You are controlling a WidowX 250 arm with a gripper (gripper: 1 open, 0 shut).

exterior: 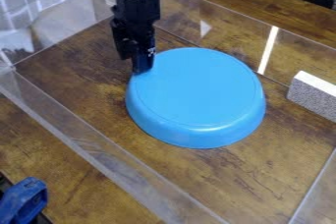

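A large blue upturned round dish (197, 95) lies on the wooden floor of a clear-walled enclosure. My black gripper (137, 59) reaches down from the top at the dish's upper-left edge, its tips low beside or against the rim. Its fingers are dark and partly hidden, so I cannot tell how far apart they stand or whether anything is between them.
A speckled grey block (312, 97) sits at the right. Clear walls border the floor (79, 76), and a blue object (19, 202) lies outside at bottom left. Bare floor shows left of the dish and below it.
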